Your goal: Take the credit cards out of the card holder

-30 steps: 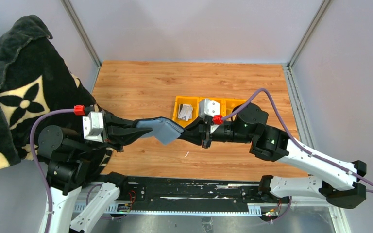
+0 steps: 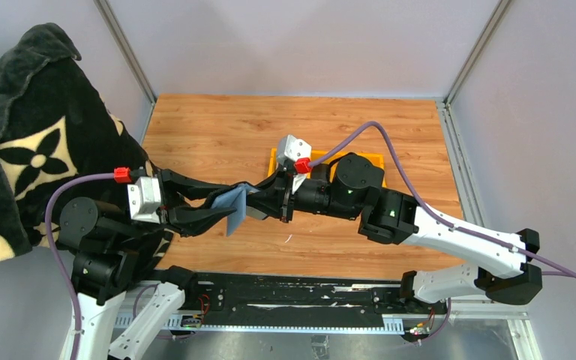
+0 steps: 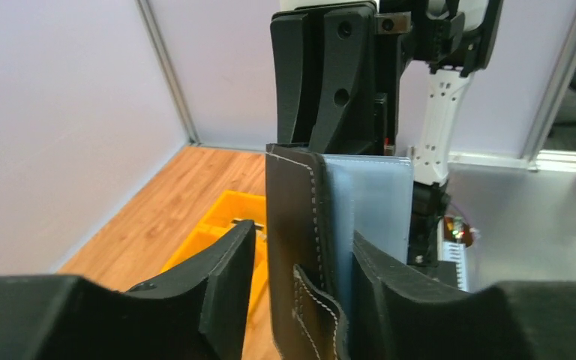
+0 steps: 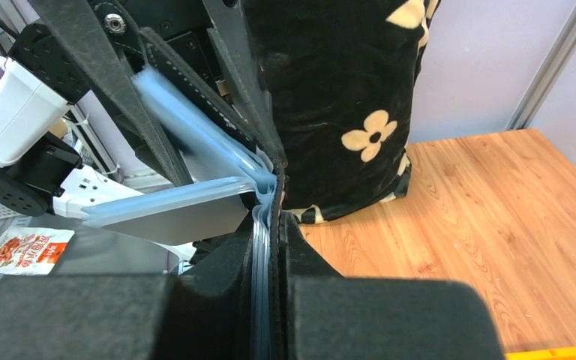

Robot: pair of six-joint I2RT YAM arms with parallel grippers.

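The dark card holder (image 3: 288, 225), edged in pale stitching, shows light-blue inner sleeves (image 2: 235, 217) fanned out between the two arms. My right gripper is shut on the holder, pinching its cover and the ends of the clear sleeves (image 4: 172, 201). Around the holder's other end stands my left gripper (image 2: 232, 199), its fingers parted. In the left wrist view one finger (image 3: 229, 289) is apart from the dark cover, while the other (image 3: 379, 277) lies close against the blue sleeve. I cannot make out a separate card in these views.
A yellow bin (image 2: 376, 160) sits on the wooden table behind the right arm, mostly covered by it. A dark flowered cushion (image 2: 26, 142) fills the left side. The table's back edge is bare.
The right gripper has moved left, closer to the left one, and the holder has folded up between them. The left fingers, closed on the holder earlier, have spread apart.
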